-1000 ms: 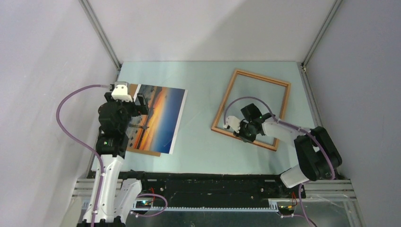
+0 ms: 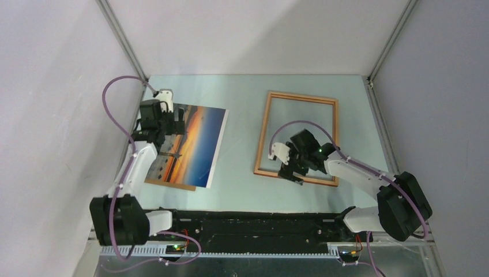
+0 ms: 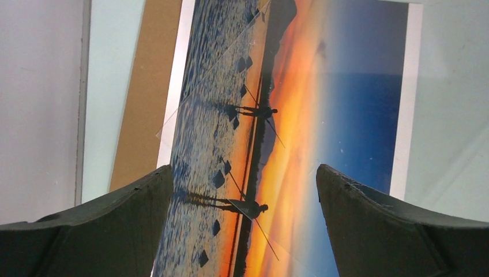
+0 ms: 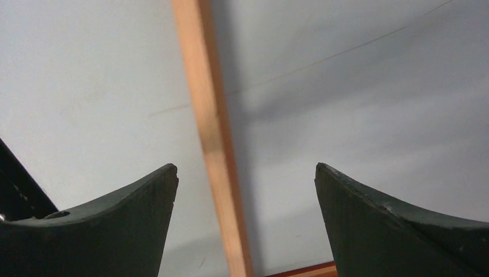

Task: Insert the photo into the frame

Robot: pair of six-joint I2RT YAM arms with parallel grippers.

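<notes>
The photo [image 2: 202,147], a sunset print with white borders, lies flat on the left side of the table. My left gripper [image 2: 180,122] hovers over its far left part, open. In the left wrist view a clear sheet [image 3: 199,130] seems to lie askew on the print, its edge crossing the dark water area; nothing is held. On the right, the empty wooden frame [image 2: 265,133] lies flat, roughly square to the table. Over its near left part stands my right gripper [image 2: 293,174], open. One frame bar [image 4: 214,141] runs through the gap seen between the right fingers, apparently below them.
A brown board [image 3: 144,86] peeks out under the photo's left side. Clear table [image 2: 242,115] separates photo and frame. Walls rise at the left, right and back.
The frame has slid left and nearer and turned straighter. My right gripper has since moved slightly left and nearer, still over the near bar. The left gripper has shifted farther and right over the photo.
</notes>
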